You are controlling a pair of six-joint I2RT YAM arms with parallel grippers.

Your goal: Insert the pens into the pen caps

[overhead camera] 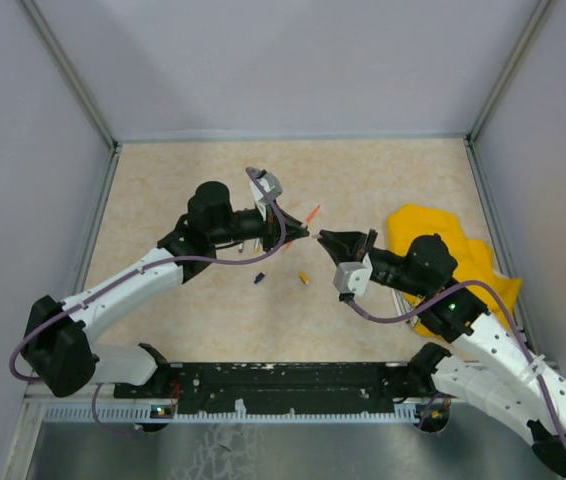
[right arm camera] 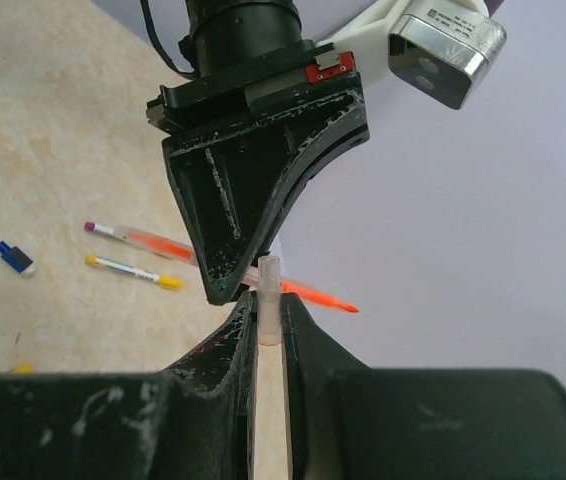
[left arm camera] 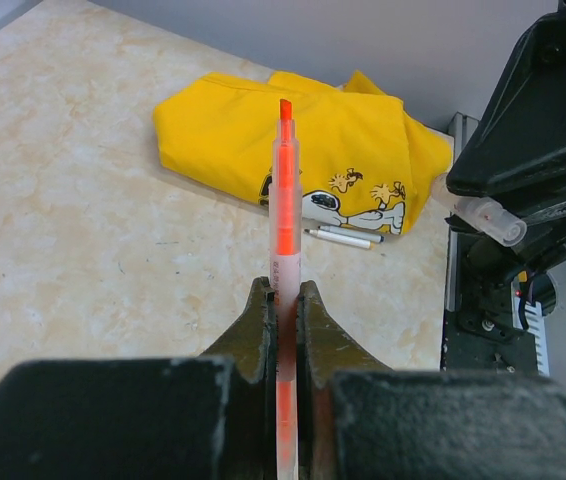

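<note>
An orange pen [left arm camera: 286, 215] with a bare orange tip is held in my left gripper, shut around its barrel. In the right wrist view the same pen [right arm camera: 313, 293] slants down to the right past the left fingers [right arm camera: 228, 230]. My right gripper is shut on a clear, translucent cap [right arm camera: 269, 290]. From the left wrist, that cap [left arm camera: 493, 220] shows to the right of the pen, apart from it. Seen from above, the right gripper [overhead camera: 321, 238] faces the left gripper [overhead camera: 303, 233] across a small gap.
A yellow cloth bag [overhead camera: 443, 240] lies at the right, with white pens [left arm camera: 343, 236] beside it. A yellow pen [right arm camera: 133, 271], a dark blue cap [right arm camera: 15, 258] and a small yellow piece [overhead camera: 304, 278] rest on the table. The table's back stretch is clear.
</note>
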